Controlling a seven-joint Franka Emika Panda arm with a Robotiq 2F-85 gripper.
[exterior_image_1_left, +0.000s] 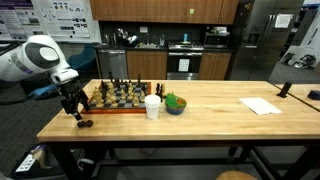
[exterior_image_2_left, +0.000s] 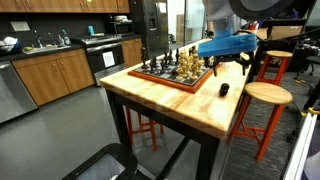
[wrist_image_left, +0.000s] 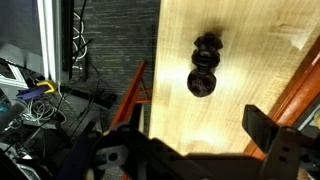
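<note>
A black chess piece (wrist_image_left: 202, 80) is by itself on the bare wood of the table, near the front left edge in exterior view 1. Its round end and narrower end show side by side, so it appears to lie on its side. My gripper is open above the table, a little off from the piece. In the wrist view its dark fingers (wrist_image_left: 262, 125) stand wide apart with only tabletop between them. The chessboard (exterior_image_2_left: 180, 80) carries several light and dark pieces just behind.
A white cup (exterior_image_1_left: 152, 107) and a bowl with green and yellow contents (exterior_image_1_left: 175, 103) stand right of the board. White paper (exterior_image_1_left: 260, 105) lies further right. Much of the wooden table (exterior_image_1_left: 215, 118) is clear. The table edge runs close to the piece.
</note>
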